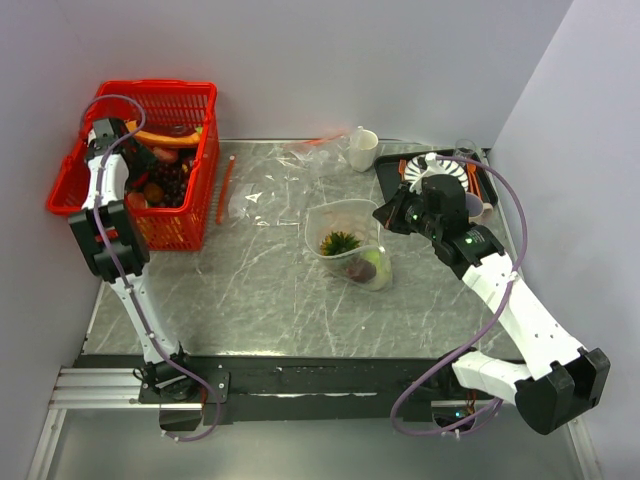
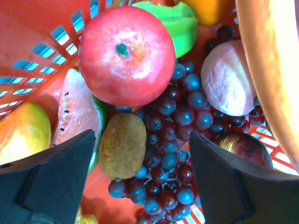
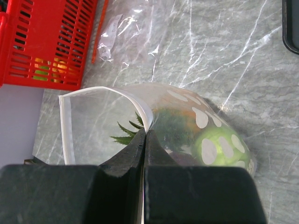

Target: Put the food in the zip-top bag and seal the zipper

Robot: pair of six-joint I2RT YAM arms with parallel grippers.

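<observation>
Inside the red basket, my left gripper points down with its fingers apart and nothing held between them. Below and between the fingers are a brown kiwi-like fruit (image 2: 123,147) and dark grapes (image 2: 170,186). A red apple (image 2: 127,56) sits just beyond, with a watermelon slice (image 2: 77,109) to its left. The clear zip bag (image 1: 347,213) stands open-mouthed on the table, a green leafy top (image 1: 340,243) and a round green item (image 3: 219,147) inside. My right gripper is shut on the bag's white rim, keeping one side of the mouth up.
The red basket (image 1: 178,232) fills the back left, its walls close around my left gripper. Flat clear bags (image 1: 270,195), a white mug (image 1: 363,150) and a black tray (image 1: 388,178) line the back. The front-left tabletop is bare.
</observation>
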